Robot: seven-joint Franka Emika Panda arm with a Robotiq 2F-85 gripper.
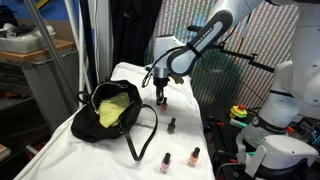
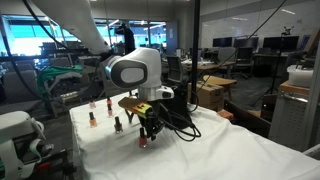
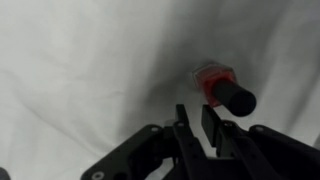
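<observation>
A small nail-polish-like bottle with red contents [image 3: 213, 79] and a black cap [image 3: 235, 98] stands on the white cloth in the wrist view. My gripper is partly open, with a narrow gap and nothing between its fingertips. The bottle is just beyond and to the right of the fingers, outside the gap. In the second exterior view, the red bottle [image 2: 142, 141] stands below the gripper, near the front. The first exterior view shows the bottle [image 1: 164, 105] small beneath the arm; contact there is hard to tell.
A black bag [image 1: 92, 126] with yellow lining [image 1: 115, 108] lies left of the arm. Several other bottles stand toward the front, including a dark one [image 1: 171, 127], a pink one [image 1: 166, 160] and an orange one [image 1: 195, 156]. White cloth at the front left is clear.
</observation>
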